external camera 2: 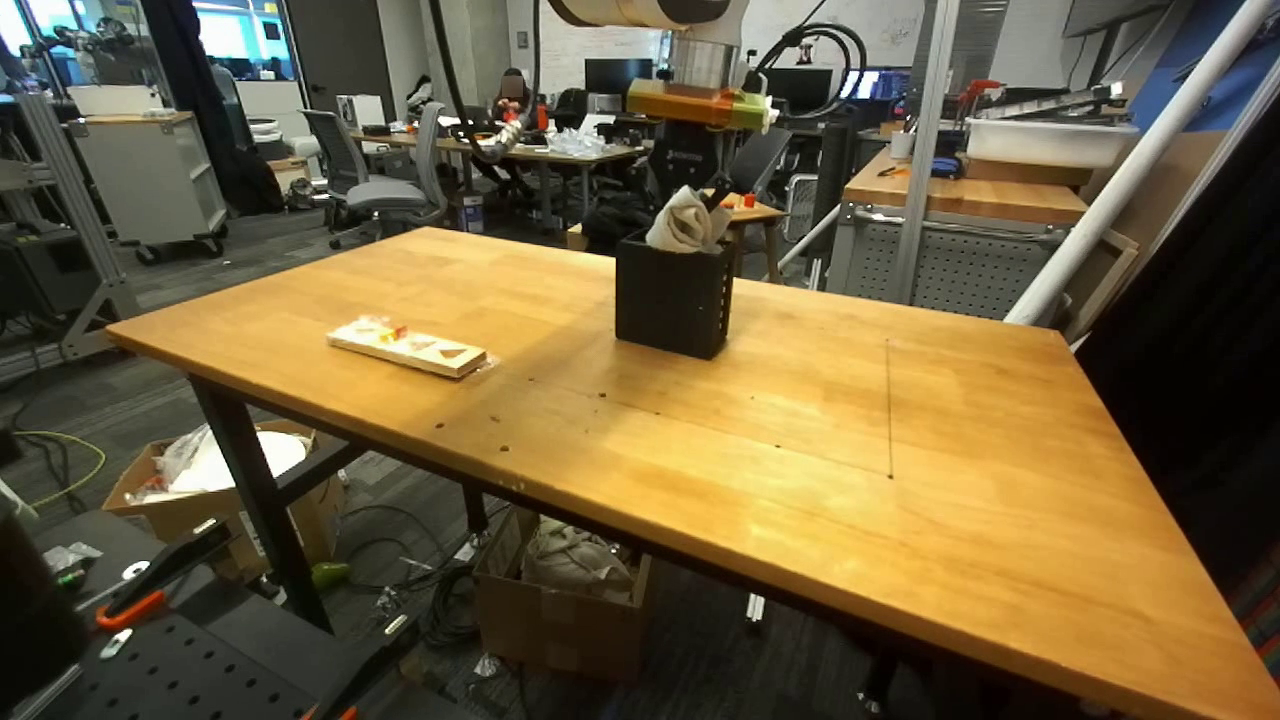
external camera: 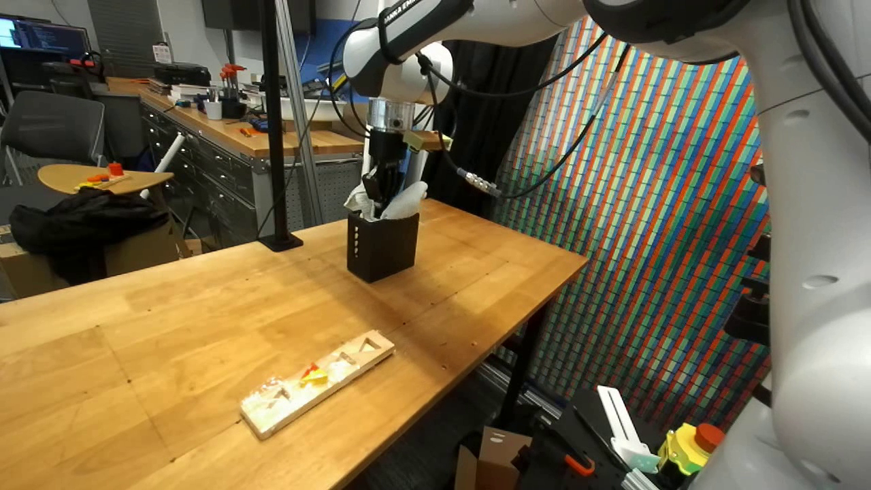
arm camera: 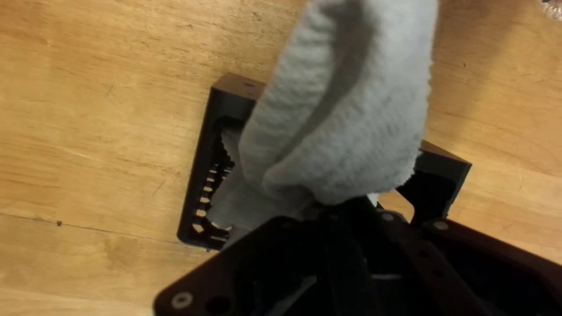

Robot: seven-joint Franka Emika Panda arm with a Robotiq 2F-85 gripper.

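Note:
A black box (external camera: pixel 381 249) with holes in its side stands at the far part of the table in exterior view 1. White-grey cloth (external camera: pixel 404 201) bulges up out of its top, on both sides of my gripper (external camera: pixel 377 196), which points down into the opening. Seen from the wrist, the cloth (arm camera: pixel 342 121) rises in a thick fold and part of it reaches down inside the box (arm camera: pixel 192 195). My gripper is shut on the cloth; its fingertips are mostly hidden by it. Exterior view 2 shows the cloth (external camera 2: pixel 687 222) above the rim of the box (external camera 2: pixel 672 298).
A wooden shape board (external camera: pixel 318 384) with red and yellow pieces lies nearer the front of the table. Left of the box at the table's far edge rises a black post (external camera: pixel 280 122). Wide stretches of the wooden table (external camera: pixel 163 343) are clear.

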